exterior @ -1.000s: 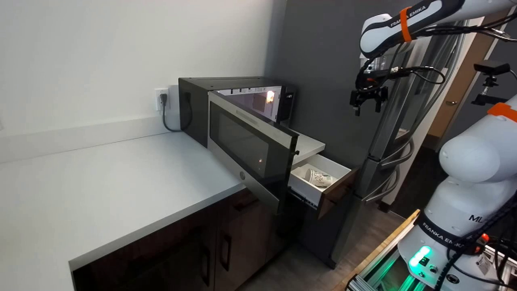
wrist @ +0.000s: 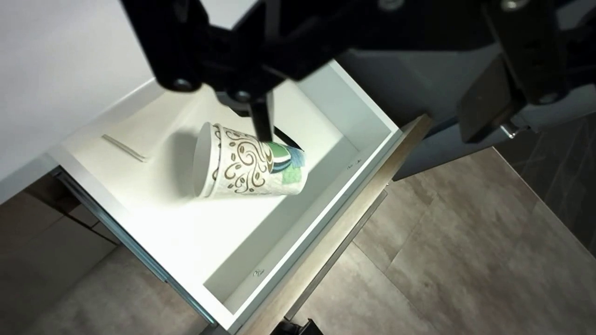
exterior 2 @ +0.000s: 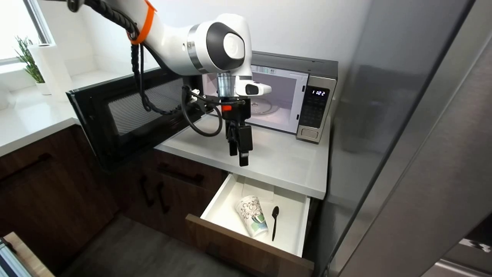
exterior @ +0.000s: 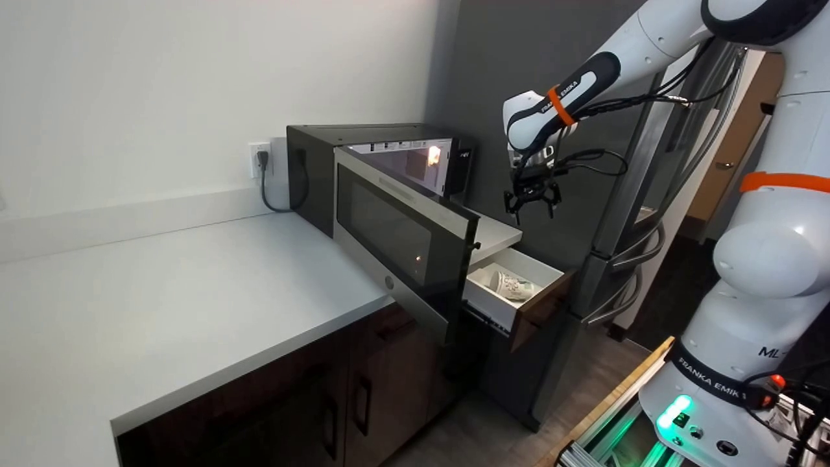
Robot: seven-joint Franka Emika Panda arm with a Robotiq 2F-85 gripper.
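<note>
My gripper hangs in the air above the pulled-out drawer, its fingers open and empty. In the wrist view its two fingers stand wide apart, dark and partly cut off at the top. Inside the drawer a patterned paper cup lies on its side, clear of the fingers. A black spoon lies beside the cup in the second exterior view. Most of that spoon is hidden behind a finger and the cup in the wrist view.
A microwave sits on the counter with its door swung wide open, jutting out left of the drawer. A tall grey refrigerator closes off the right side. Bare counter stretches to the left.
The arm has reached forward, carrying the gripper left and lower in the first exterior view, closer to the drawer. Cup, drawer and microwave door look unchanged.
</note>
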